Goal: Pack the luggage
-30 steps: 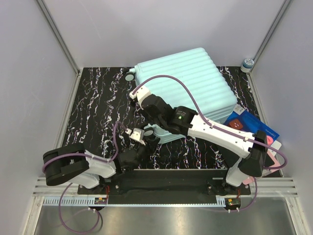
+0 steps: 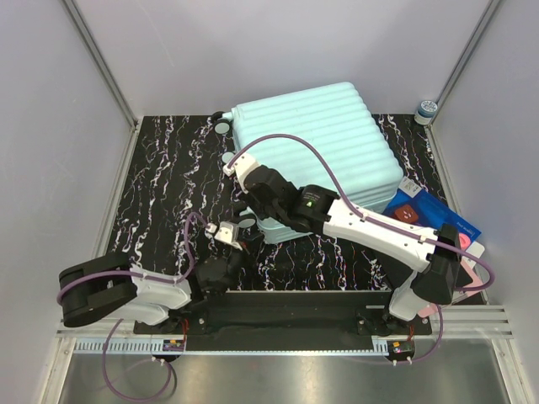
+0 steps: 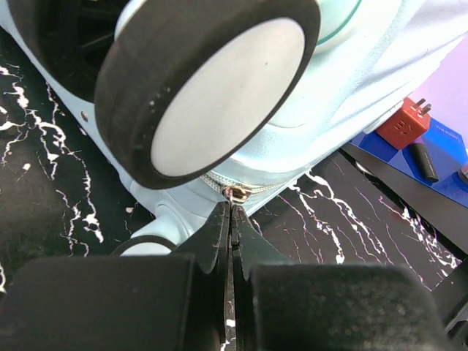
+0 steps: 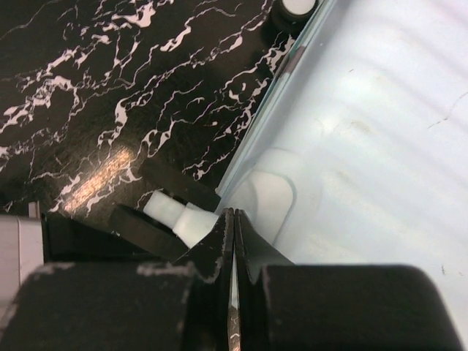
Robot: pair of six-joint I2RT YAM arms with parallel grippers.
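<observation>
A closed pale mint suitcase (image 2: pixel 316 139) with a ribbed shell lies flat on the black marbled table, its wheels toward the left. In the left wrist view, a large wheel (image 3: pixel 230 95) looms above the zipper seam. My left gripper is shut at the copper zipper pull (image 3: pixel 235 194) near the suitcase's front corner; the thin pull appears to run between its fingertips. My right gripper is shut with nothing showing between its fingers, over the wheel-side edge of the suitcase. From the top, the right arm hides those fingertips.
At the right lie a blue folder (image 2: pixel 434 217) and a dark case, partly behind my right arm; a red plug adapter (image 3: pixel 404 123) rests on the blue surface. A white-lidded jar (image 2: pixel 427 110) stands at the back right. Left of the suitcase, the table is clear.
My left gripper has shifted slightly left, and the suitcase's front end has swung a little left with it. The right arm has hardly moved.
</observation>
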